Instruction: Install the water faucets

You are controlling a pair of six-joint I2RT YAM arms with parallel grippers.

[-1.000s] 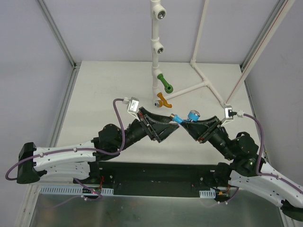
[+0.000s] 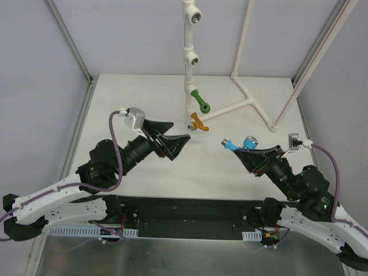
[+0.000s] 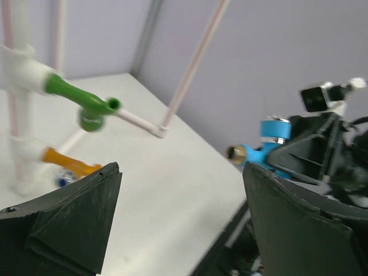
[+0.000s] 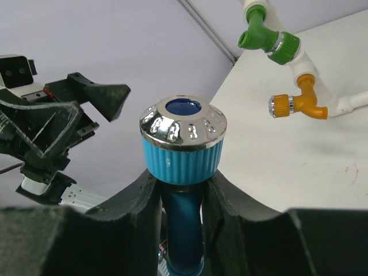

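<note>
A blue faucet (image 2: 248, 144) is carried in the air to the right of the pipe, its brass threaded end pointing left. My right gripper is shut on its body, the chrome-rimmed blue knob standing up above the fingers (image 4: 141, 198). My left gripper (image 2: 181, 130) hangs open left of it, with nothing between its fingertips and a clear gap to the faucet. On the white upright pipe (image 2: 188, 37) a green faucet (image 2: 200, 102) sits at one outlet and an orange faucet (image 2: 199, 122) sits below it.
Two higher outlets, the top one (image 2: 196, 17) and the one under it (image 2: 194, 59), show bare metal ends. A white branch pipe (image 2: 227, 110) runs right from the upright's foot. The white board (image 2: 138, 115) between is clear.
My left gripper has let go of the blue faucet's threaded end and drawn away left. The right gripper has shifted right with the faucet.
</note>
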